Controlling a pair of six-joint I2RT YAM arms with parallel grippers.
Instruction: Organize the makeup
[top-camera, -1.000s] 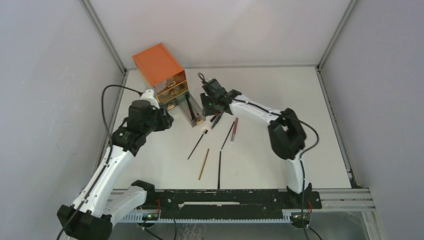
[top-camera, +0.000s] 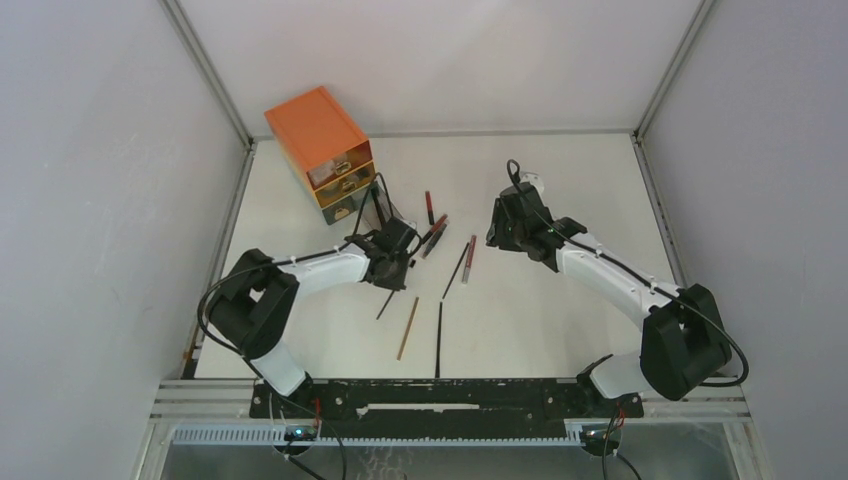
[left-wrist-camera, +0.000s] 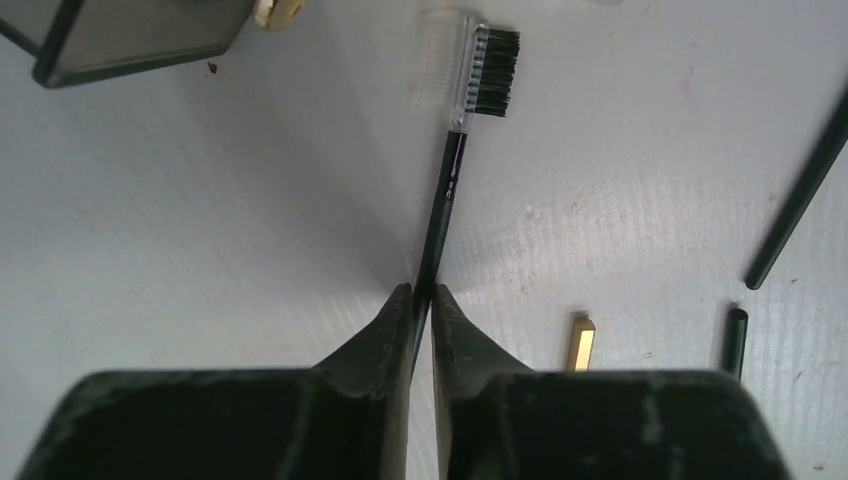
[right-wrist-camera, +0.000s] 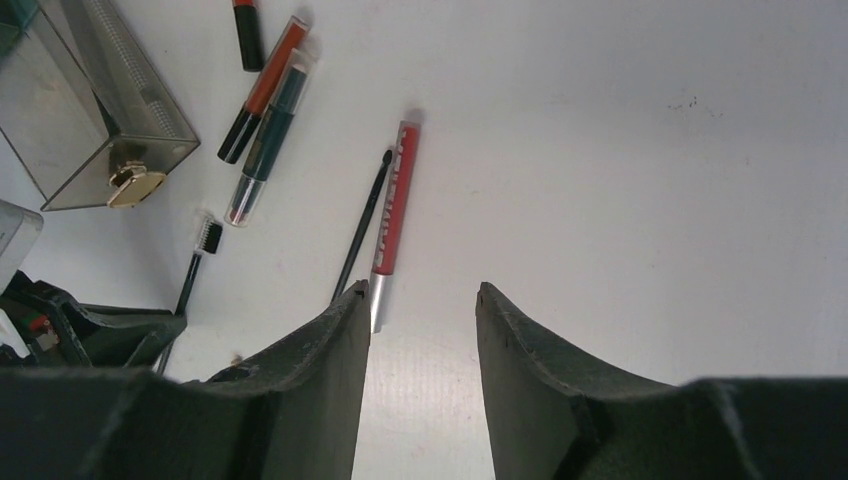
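Note:
My left gripper is down at the table with its fingertips nearly closed around the thin black handle of a spoolie brush (left-wrist-camera: 440, 200); whether they grip it is unclear. My right gripper hangs open above the table, to the right of the pens. An orange organizer (top-camera: 312, 128) stands at back left, its clear bottom drawer (right-wrist-camera: 75, 110) pulled out. Red and dark pens (right-wrist-camera: 268, 85), a red-and-silver pen (right-wrist-camera: 395, 200) and several thin black and tan sticks (top-camera: 408, 328) lie loose on the table.
The table (top-camera: 560, 320) is clear at the right and along the back right. The left arm's wrist stands close in front of the open drawer.
My left gripper has moved right and down onto the spoolie brush. My right gripper has pulled back to the right, away from the drawer.

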